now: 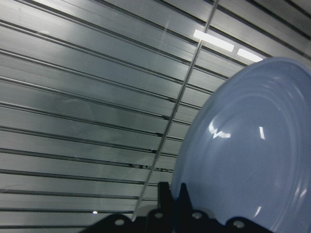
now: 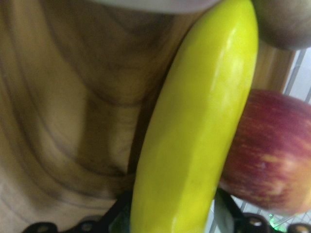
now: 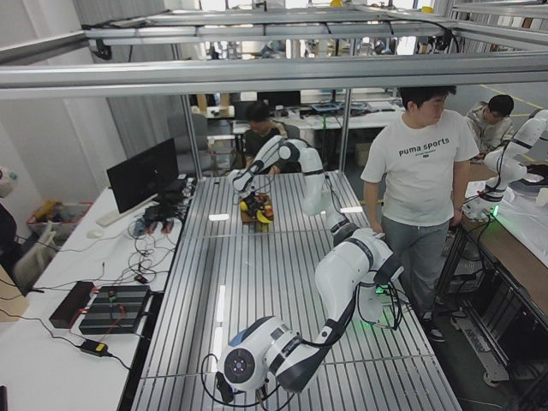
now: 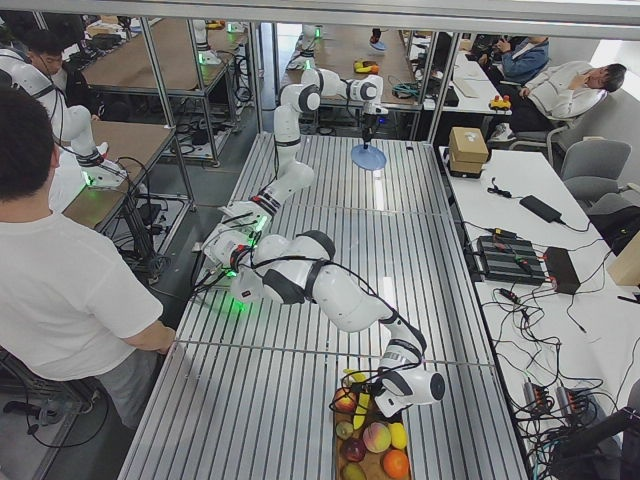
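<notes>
A blue plate (image 4: 368, 157) is held up off the table at the far end in the camera right view. My left gripper is shut on its rim, which rises between the fingertips in the left wrist view. A wooden tray (image 2: 82, 111) of fruit, with a banana (image 2: 194, 116), a red apple (image 2: 272, 150) and several others, sits on the slatted table. My right gripper is down over the banana, which lies between its fingers; whether they are shut on it is unclear.
A man in a white shirt (image 3: 419, 171) stands beside the table. Side desks hold a monitor (image 3: 141, 175), black boxes and cables. The middle of the slatted table (image 3: 231, 274) is clear apart from the arms.
</notes>
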